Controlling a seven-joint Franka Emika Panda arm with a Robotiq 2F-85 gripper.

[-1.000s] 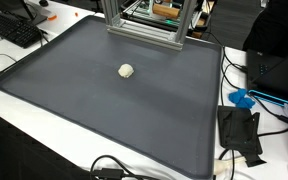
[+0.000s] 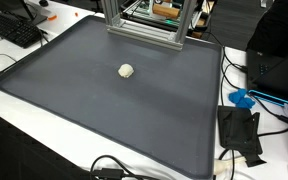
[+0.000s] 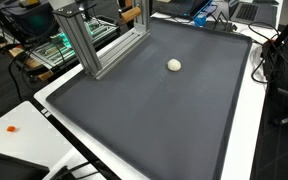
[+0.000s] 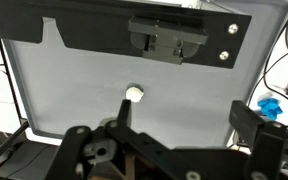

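Observation:
A small cream-white round object (image 2: pixel 126 71) lies by itself on the grey tray (image 2: pixel 134 120), toward the back and left of its middle in exterior view 1. In exterior view 2 the same white object (image 3: pixel 174 64) is near the far end. Below the wrist camera the white object (image 4: pixel 134 93) shows ahead of the left finger. My gripper stands open, its dark fingers wide apart and nothing between them. Neither exterior view shows the gripper.
A metal frame (image 3: pixel 114 48) stands at the tray's edge. A black bar (image 4: pixel 94 34) with a metal fitting crosses the top of the wrist view. Beside the tray lie a blue crumpled item (image 2: pixel 241 98), a black item (image 2: pixel 239 131), cables and a keyboard (image 2: pixel 12 30). Most of the tray is bare.

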